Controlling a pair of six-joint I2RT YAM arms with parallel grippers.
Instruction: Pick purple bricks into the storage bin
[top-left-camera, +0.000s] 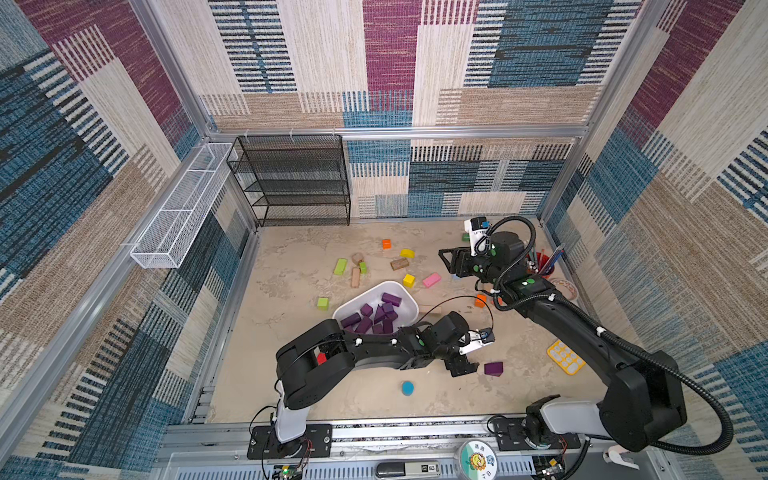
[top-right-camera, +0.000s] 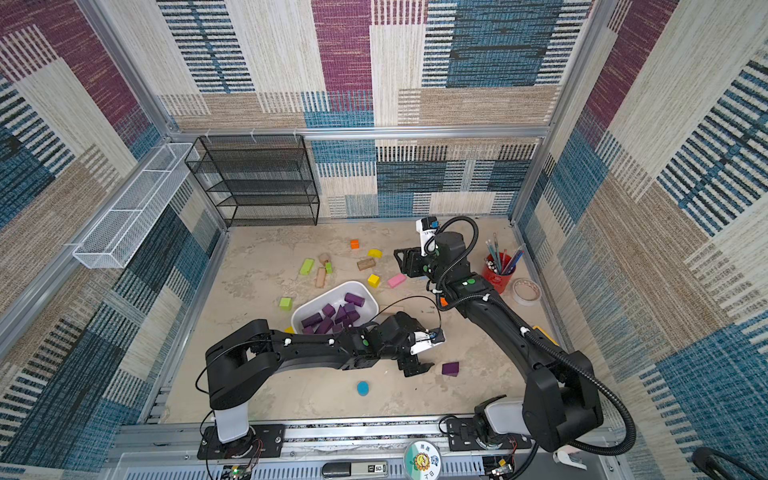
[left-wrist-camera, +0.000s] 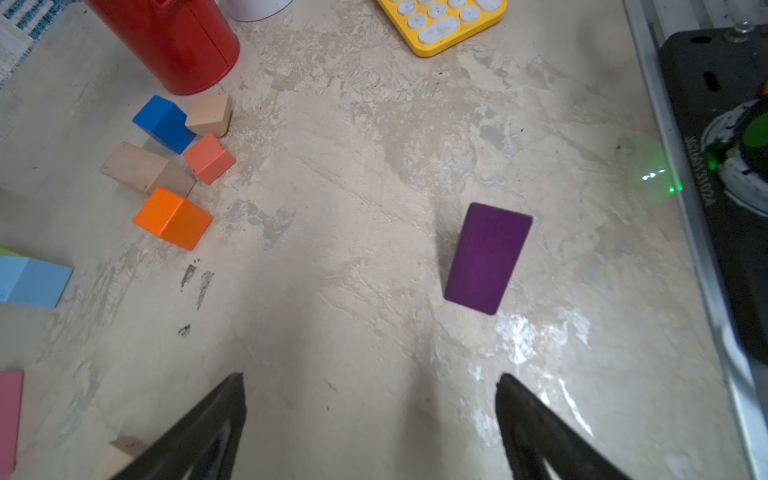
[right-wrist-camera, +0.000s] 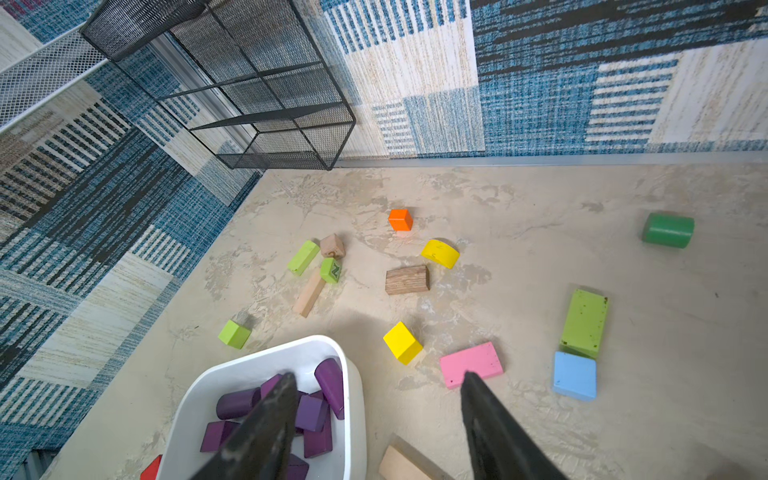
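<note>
A lone purple brick lies on the table front right. My left gripper is low just left of it, open, nothing between its fingers. The white storage bin holds several purple bricks, partly hidden behind the left arm in the top views. My right gripper is raised over the back right of the table, its fingers apart and empty, facing the bin and back wall.
Coloured blocks lie scattered behind and right of the bin. A red pen cup, a yellow calculator and a blue cylinder stand around. A black rack and white mesh basket hang at the back and left.
</note>
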